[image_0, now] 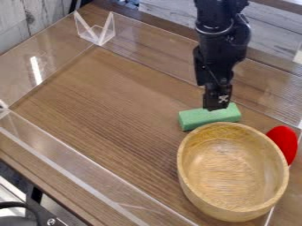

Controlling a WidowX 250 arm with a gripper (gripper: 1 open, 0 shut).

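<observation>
The black gripper (214, 93) hangs open from the top right, its fingers above and just behind a green block (203, 118). The green block lies flat on the wooden table behind a large wooden bowl (192, 181), which is empty. A red object (283, 141) lies at the right, beside the bowl's rim.
A clear plastic corner piece stands at the back left. The left and middle of the table (94, 106) are bare. The table's edge runs along the bottom left, with dark cables below it.
</observation>
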